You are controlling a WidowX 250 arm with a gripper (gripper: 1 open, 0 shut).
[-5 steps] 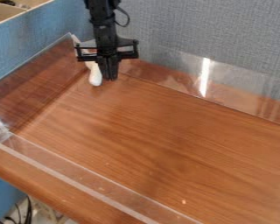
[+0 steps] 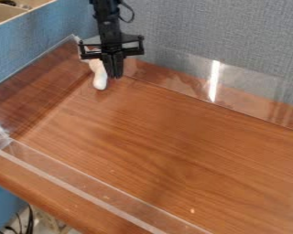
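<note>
My black gripper point(image 2: 113, 69) hangs down at the back left corner of the wooden surface, its fingers pointing at the floor. It looks shut, with nothing clearly between its fingers. A white elongated object point(image 2: 100, 79) lies just left of the fingers, partly behind the gripper; whether they touch I cannot tell.
The wooden floor point(image 2: 174, 169) is clear across the middle, front and right. Clear plastic walls point(image 2: 241, 91) border it, with grey-blue padded panels behind. Cables point(image 2: 27, 221) show outside at the lower left.
The gripper has shifted very slightly up and left since a second ago. The white object looks unmoved.
</note>
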